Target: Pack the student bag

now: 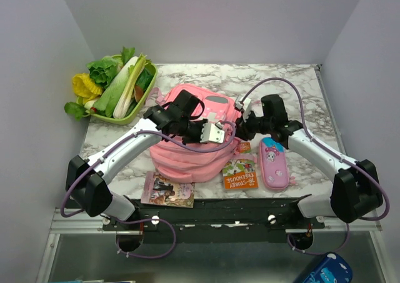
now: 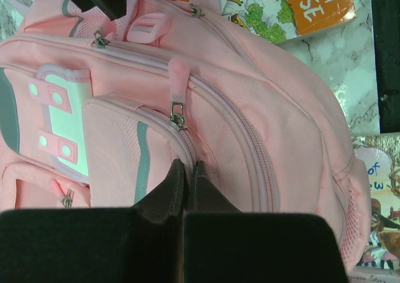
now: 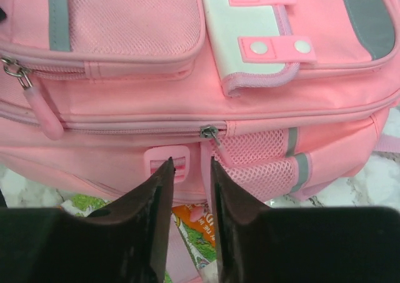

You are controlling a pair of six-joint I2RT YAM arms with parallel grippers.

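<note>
The pink student bag (image 1: 190,161) lies on the marble table, its front pocket and closed zippers up. Over its middle, my left gripper is shut, its tips close to a zipper pull (image 2: 178,86) on the small front pocket; nothing clear shows between them. At the bag's right side my right gripper stands part open, fingers on either side of the view of a side buckle (image 3: 167,161) and a small zipper pull (image 3: 215,140). No object is visible between its fingers. Beside the bag lie a Treehouse book (image 1: 240,177) and a pink and blue pencil case (image 1: 273,164).
Another book (image 1: 167,190) lies at the table's front edge, partly against the bag. A green basket (image 1: 150,89) of vegetables stands at the back left. Bare marble (image 1: 275,80) shows at the back right. A blue object (image 1: 325,269) sits below the front edge.
</note>
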